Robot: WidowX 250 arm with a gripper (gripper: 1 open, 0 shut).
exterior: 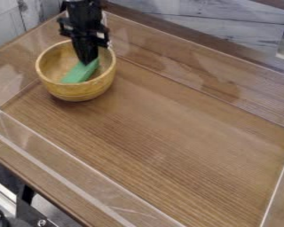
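Note:
A yellow bowl (60, 89) sits at the left of the wooden table, with a green elongated object (78, 73) lying inside it. My black gripper (85, 55) reaches down from the top over the bowl's back part, at the upper end of the green object. Whether its fingers touch or hold the object is too small to tell.
The wooden table (169, 160) is bare to the right of and in front of the bowl. Pale walls or edges bound it at the back and left. A black cable shows at the lower left.

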